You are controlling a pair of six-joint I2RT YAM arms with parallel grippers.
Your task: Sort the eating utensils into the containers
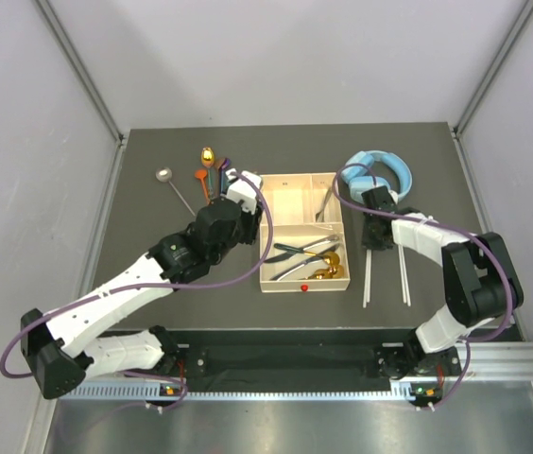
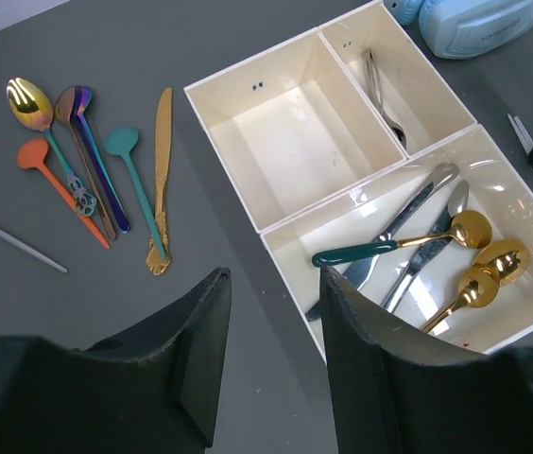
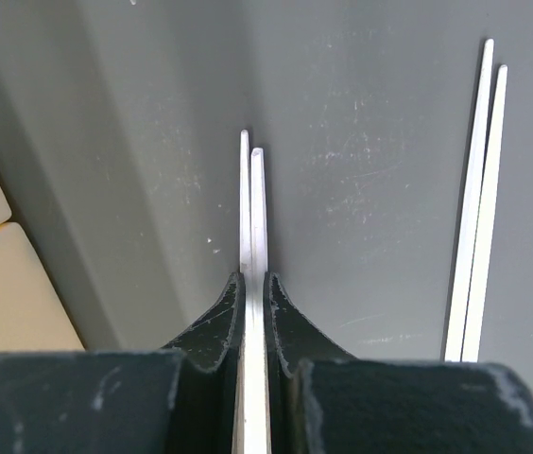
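Note:
My right gripper is shut on a pair of white chopsticks (image 3: pixel 258 208) beside the divided container; a second pair (image 3: pixel 477 227) lies to the right. My left gripper hangs part open and empty over the table left of the container (image 2: pixel 259 142). The front compartment holds knives and gold spoons (image 2: pixel 505 257); a small back compartment holds cutlery (image 2: pixel 391 118). Loose coloured spoons (image 2: pixel 30 102) and a gold knife (image 2: pixel 163 142) lie to the left.
Blue headphones (image 1: pixel 391 161) lie behind the right gripper. A long silver utensil (image 2: pixel 16 241) lies at the far left. The table's front left is clear.

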